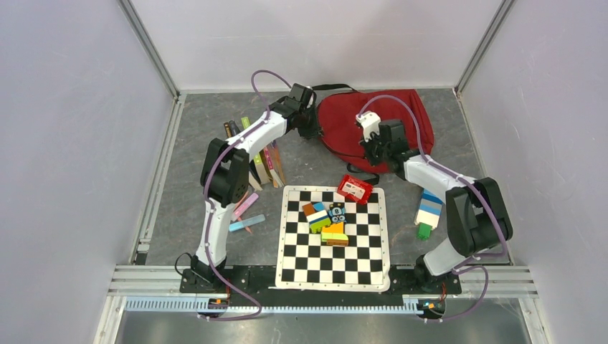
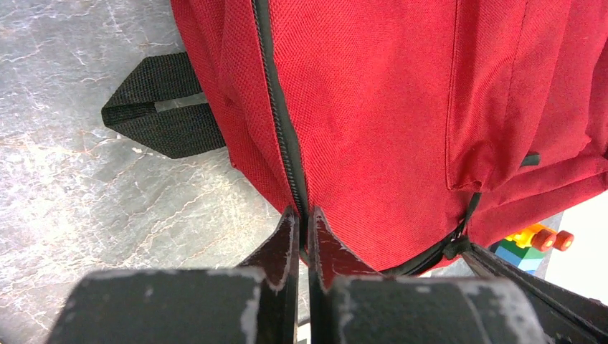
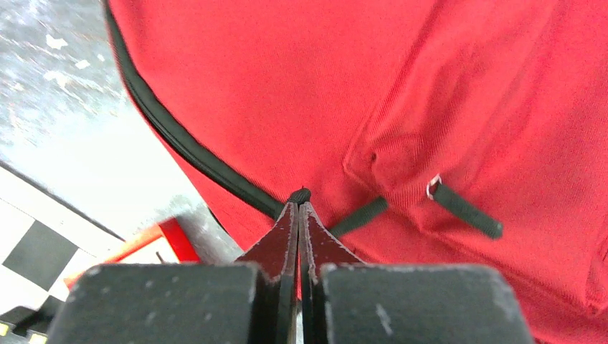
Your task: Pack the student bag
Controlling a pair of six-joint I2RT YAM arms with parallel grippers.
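Observation:
The red bag [image 1: 401, 111] lies flat at the back right, with black straps and a dark zipper [image 2: 276, 107] along its edge. My left gripper is at the bag's left side, shut on that zipper edge. My right gripper is over the bag's front part, shut at a small black zipper pull [image 3: 300, 194]; whether the pull is between the fingertips is hard to tell.
A checkerboard [image 1: 297, 265] with toy blocks and a red box [image 1: 355, 189] fills the front middle. Books [image 1: 262, 172] and pens [image 1: 246, 223] lie left, a block stack [image 1: 429, 208] right. Bare table shows at the left front.

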